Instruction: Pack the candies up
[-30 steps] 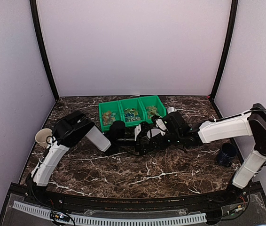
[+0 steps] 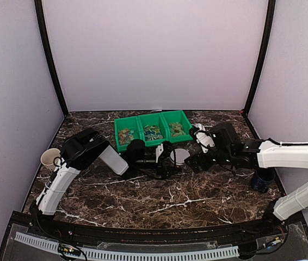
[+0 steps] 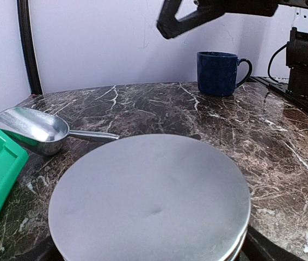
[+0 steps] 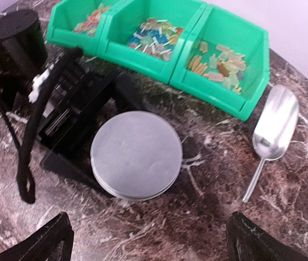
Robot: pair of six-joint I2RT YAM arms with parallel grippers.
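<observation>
A round container with a flat silver lid (image 2: 180, 156) stands in front of a green three-part bin (image 4: 219, 95). Candies (image 4: 156, 38) in several colours lie in its compartments. At the container's side, my left gripper is open, its fingers reaching round either side of it; the lower part is hidden in the left wrist view. To the right, my right gripper stands wide open, with only bare tabletop between its fingers. A metal scoop (image 4: 275, 125) rests on the table right of the bin, its handle pointing toward the front.
A dark blue mug (image 2: 262, 178) stands near the right wall, and a beige cup (image 2: 50, 158) near the left one. The front middle of the marbled table (image 2: 143, 201) is clear.
My right gripper has shifted to the right, away from the container's lid. The left arm and the container look still.
</observation>
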